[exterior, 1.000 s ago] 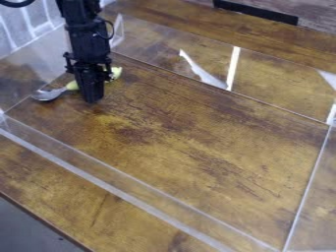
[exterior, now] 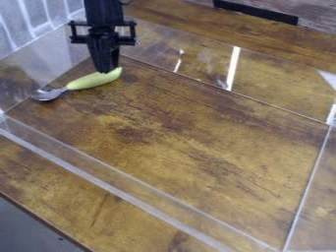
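A spoon with a pale yellow-green handle (exterior: 92, 81) and a metal bowl end (exterior: 50, 94) lies on the wooden surface at the upper left, inside a clear-walled enclosure. My black gripper (exterior: 105, 65) hangs just above the handle's upper end, pointing down. Its fingers look shut, with nothing visible held between them.
Clear panels (exterior: 157, 207) border the wooden work area (exterior: 197, 148) on the sides. The middle and right of that area are bare. A dark bar (exterior: 289, 14) sits beyond the back edge.
My gripper has risen and moved slightly back, uncovering more of the spoon's handle. The spoon remains on the surface in about the same place.
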